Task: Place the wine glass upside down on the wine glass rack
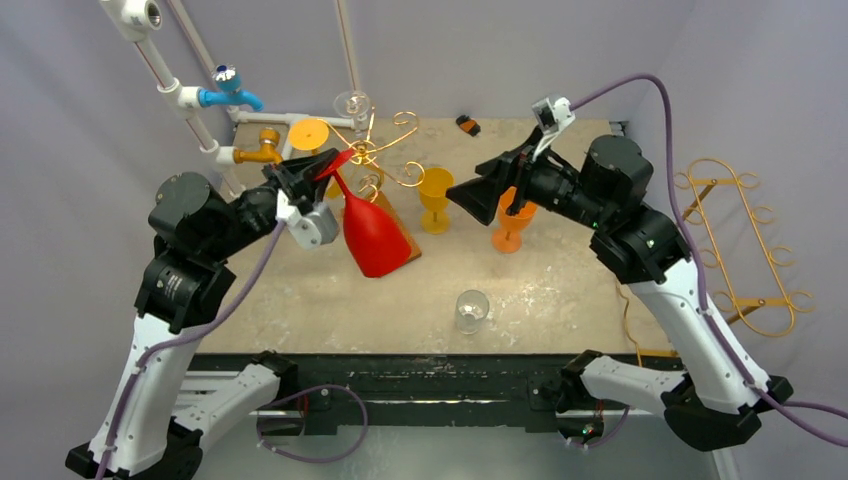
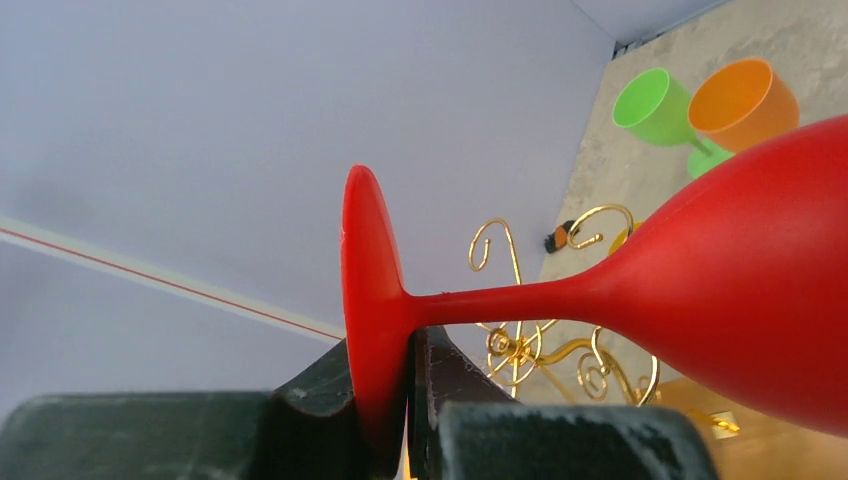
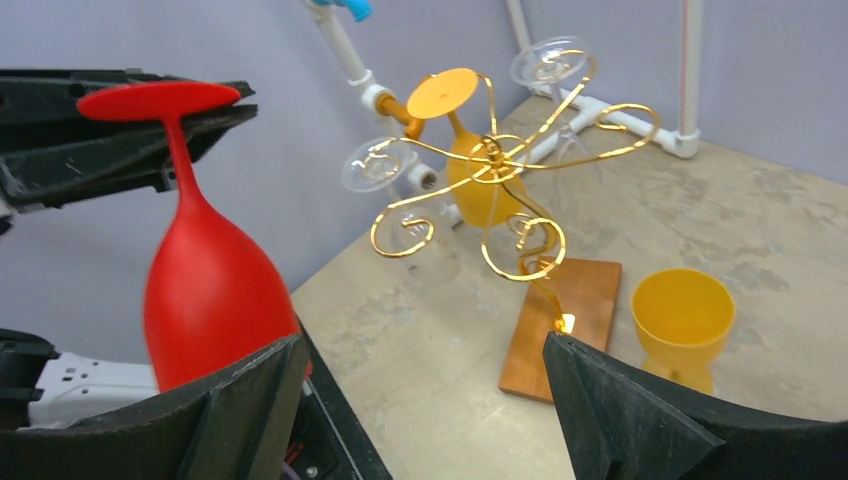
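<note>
The red wine glass (image 1: 374, 236) hangs bowl-down with its foot on top, and my left gripper is shut on that foot. In the right wrist view the red glass stands apart from the gold wire rack (image 3: 495, 165), to its left. That rack has curled arms on a wooden base (image 3: 590, 310). Upside down on it hang a yellow glass (image 3: 447, 92) and clear glasses (image 3: 378, 165). My right gripper (image 1: 470, 208) is open, nothing between its fingers, over the table right of the rack.
Upright on the table stand a yellow goblet (image 1: 434, 190), an orange goblet (image 1: 508, 232) and a green goblet (image 2: 655, 105). A clear glass (image 1: 471, 310) sits near the front. White pipes with taps (image 1: 232, 98) line the left; another gold rack (image 1: 745, 250) is at far right.
</note>
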